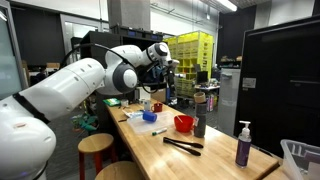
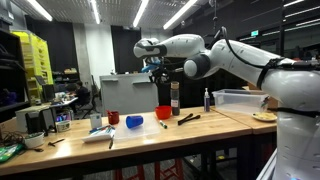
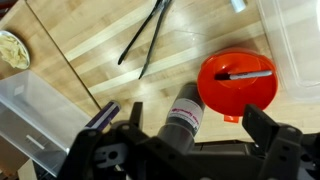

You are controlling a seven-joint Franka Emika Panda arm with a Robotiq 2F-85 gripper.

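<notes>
Seen from above in the wrist view, a red bowl (image 3: pixel 215 95) holds a slim grey pen-like object (image 3: pixel 245 74). Beside it stands a dark bottle (image 3: pixel 187 112) with a pale label. My gripper is open at the lower edge of that view, and nothing shows held between its fingers. Exterior view 2 has the gripper (image 2: pixel 155 76) high above the table, well clear of the bowl (image 2: pixel 165 112). A blue cup (image 1: pixel 148 116) lies farther along the table in exterior view 1.
Black tongs (image 1: pixel 182 148) lie flat on the wooden table. A purple pump bottle (image 1: pixel 243 147) and a clear bin (image 1: pixel 302 158) are at the near end. A clear tray (image 3: pixel 298 35) borders the bowl in the wrist view. Bare wood shows around the tongs.
</notes>
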